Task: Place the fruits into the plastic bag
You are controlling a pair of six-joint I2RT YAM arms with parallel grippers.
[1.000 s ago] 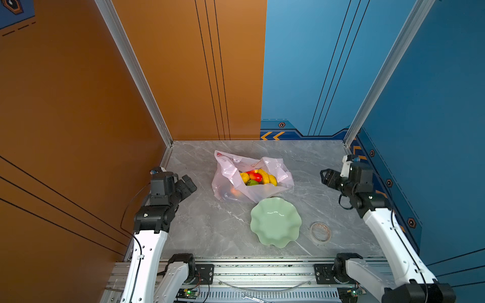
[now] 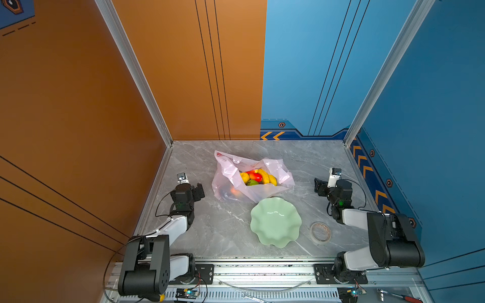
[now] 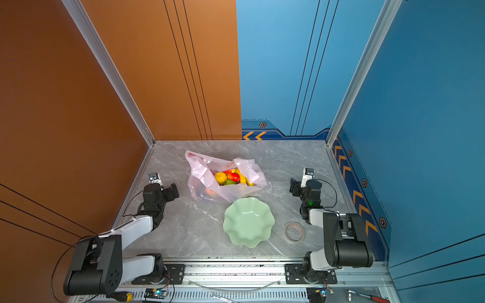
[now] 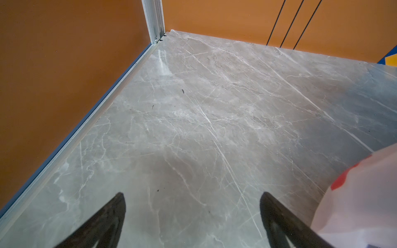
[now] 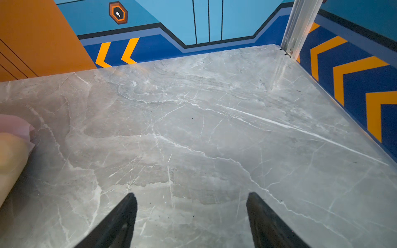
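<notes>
The pinkish translucent plastic bag (image 2: 227, 176) lies with its mouth spread at the middle of the table. Inside it sit several fruits: a red one (image 3: 234, 176), a yellow one (image 3: 220, 177), a green one (image 2: 252, 182) and bananas (image 2: 264, 175). An orange shape shows faintly through the bag's lower left side. To the bag's left, my left gripper is open over bare table, apart from the bag. My right gripper is likewise open and empty, well to the bag's right.
An empty pale green wavy-rimmed plate (image 2: 275, 222) stands just in front of the bag. A roll of tape (image 2: 320, 232) lies to the plate's right, near the front edge. Bare table surrounds both grippers and stretches behind the bag.
Bag, fruits and plate have stayed put. Both grippers remain open.
</notes>
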